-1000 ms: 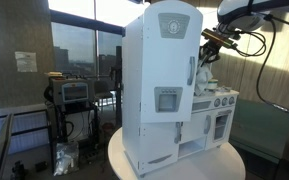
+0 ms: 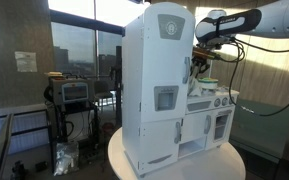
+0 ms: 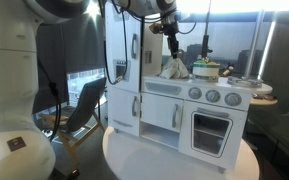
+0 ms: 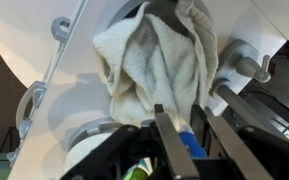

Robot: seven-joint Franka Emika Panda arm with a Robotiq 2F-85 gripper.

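A crumpled white cloth (image 4: 152,62) lies over the dark round basin of the toy kitchen's counter in the wrist view. In exterior view 2 the same cloth (image 3: 174,68) rises to a peak just under my gripper (image 3: 172,44). The wrist view shows my gripper with its fingertips apart at the cloth's lower edge. Something blue (image 4: 192,143) shows in the gap between the fingers; what it is I cannot tell. The fridge hides most of the cloth in exterior view 1.
Right of the cloth stands a green and yellow pot (image 3: 206,68) on the counter. The tall white fridge (image 2: 162,75) rises close on the other side. A faucet (image 4: 252,66) stands beside the basin. Stove knobs (image 3: 213,97) line the counter's front.
In exterior view 1 my arm has moved left toward the fridge and lower. The white cloth moved with it, lower along the fridge's edge; more of the pot now shows.
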